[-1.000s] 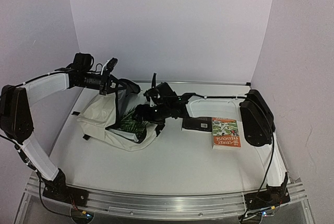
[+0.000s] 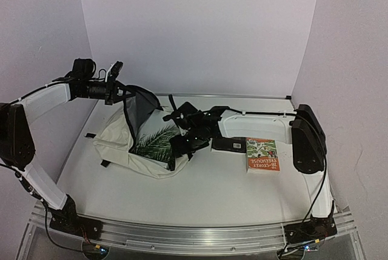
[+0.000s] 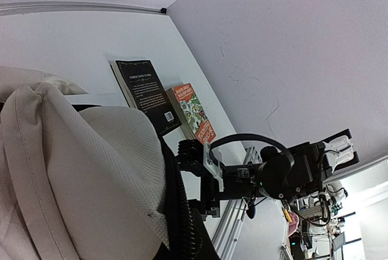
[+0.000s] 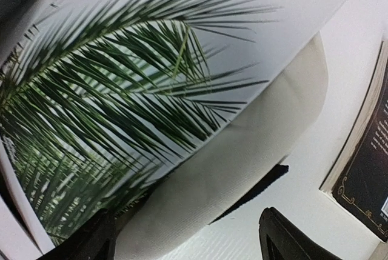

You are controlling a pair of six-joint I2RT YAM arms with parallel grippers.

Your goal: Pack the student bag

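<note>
The cream student bag (image 2: pixel 115 145) lies on the table's left half with its dark-lined mouth pulled up. My left gripper (image 2: pixel 127 94) is shut on the bag's dark zipped edge (image 3: pixel 177 202), holding it raised; its fingertips are mostly hidden by the fabric in the left wrist view. Inside the opening rests a book with a palm-leaf cover (image 4: pixel 121 84), its pale corner sticking out past the rim. At the bag's right side, my right gripper stands open above the lower rim (image 4: pixel 233 157), and nothing is gripped between its fingers.
To the right of the bag lie a black book (image 2: pixel 229 144) and, beside it, an orange and green Treehouse book (image 2: pixel 262 154). A black strap (image 4: pixel 251 193) pokes out under the bag. The table's front is clear.
The right gripper has moved a little to the right, over the bag's rim. The left gripper moved slightly left with the edge, and the bag's mouth is wider, showing more palm cover.
</note>
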